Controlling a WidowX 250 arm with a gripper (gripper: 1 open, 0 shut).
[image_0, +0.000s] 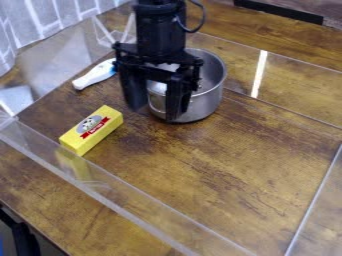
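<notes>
My black gripper (156, 92) hangs at the upper middle, in front of a steel pot (205, 92) that it partly hides. Its fingers are spread open, and I see nothing held; whether they touch the pot I cannot tell. A yellow box (87, 137) with a printed label lies on the wooden table (227, 190) to the lower left of the gripper, apart from it.
A white object (91, 76) with some blue lies at the upper left, behind the arm. Clear panels edge the work area at left, back and right. The middle and right of the table are clear.
</notes>
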